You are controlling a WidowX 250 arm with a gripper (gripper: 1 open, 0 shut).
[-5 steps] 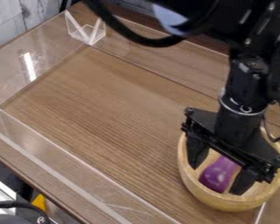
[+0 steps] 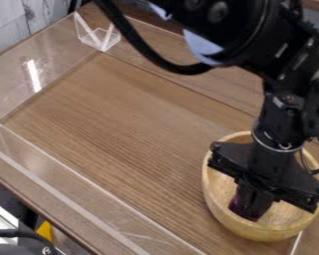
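Note:
My black gripper (image 2: 255, 186) is down inside a tan round bowl (image 2: 219, 207) at the lower right, its fingers close together over a small purple object (image 2: 245, 210). The gripper covers much of that object, so I cannot tell whether anything is between the fingertips.
The wooden table (image 2: 109, 129) is bare across the middle and left, with clear strips along its edges. A small clear V-shaped stand (image 2: 99, 35) stands at the back left. The upper arm covers the back right.
The gripper's fingers have come together from a wider spread, now hiding more of the purple object in the bowl.

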